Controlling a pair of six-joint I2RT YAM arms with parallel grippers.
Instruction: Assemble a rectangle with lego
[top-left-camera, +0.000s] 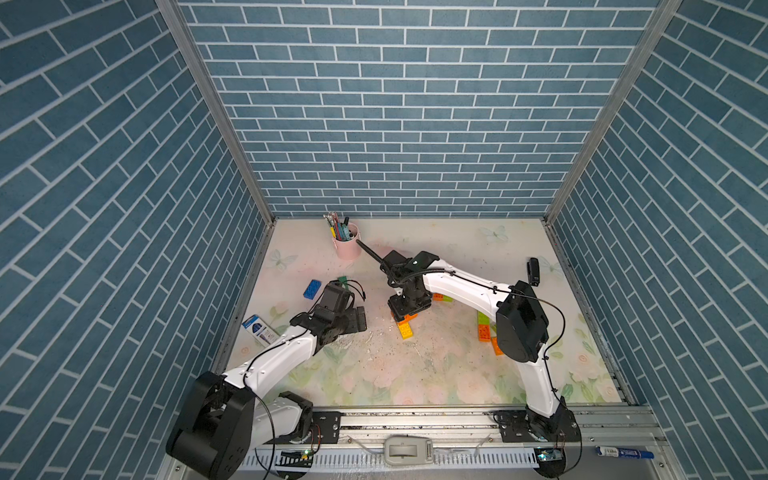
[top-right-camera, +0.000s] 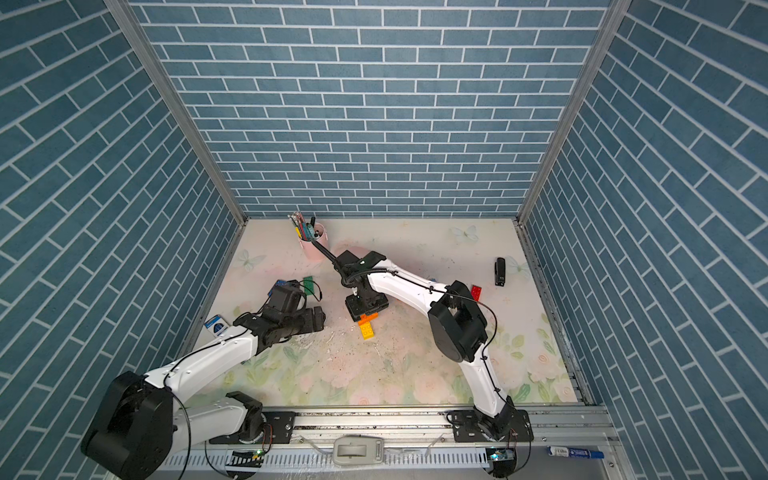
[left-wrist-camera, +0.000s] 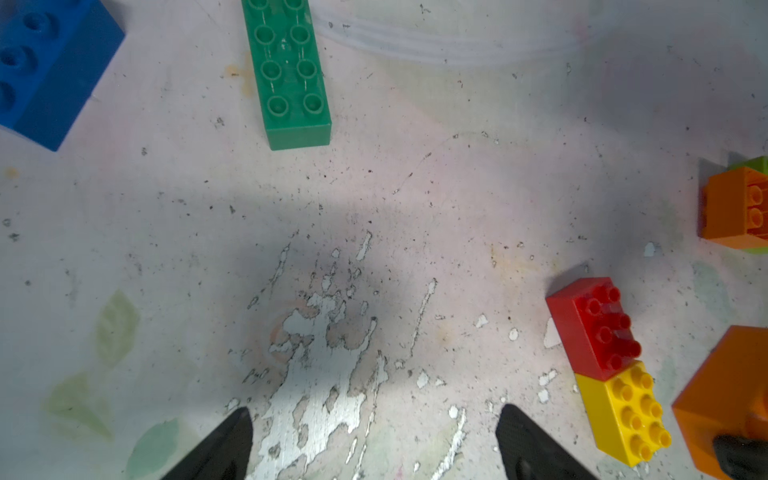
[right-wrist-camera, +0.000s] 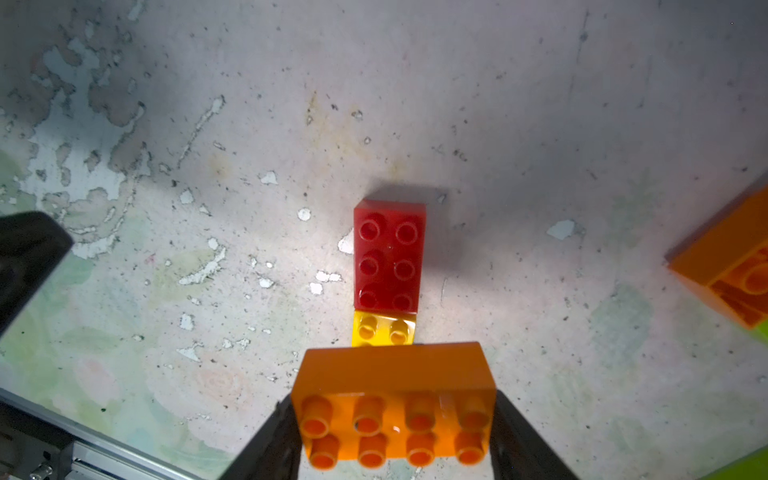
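Observation:
An orange brick (right-wrist-camera: 393, 400) is pinched by its ends in my right gripper, studs turned toward the right wrist camera. It hangs over the table near a red brick (right-wrist-camera: 389, 256) and a yellow brick (right-wrist-camera: 382, 328), which lie end to end and touching. From the right wrist camera the orange brick covers most of the yellow one. In the left wrist view the red brick (left-wrist-camera: 593, 328) and yellow brick (left-wrist-camera: 624, 412) show whole. My left gripper stands open to their left above bare table, nothing between its fingers.
A green brick (left-wrist-camera: 289, 72) and a blue brick (left-wrist-camera: 52, 68) lie beyond the left gripper. Several other bricks, including an orange one (top-left-camera: 484, 332), sit at the right, partly behind the right arm. A pink pen cup (top-left-camera: 346, 246) stands at the back.

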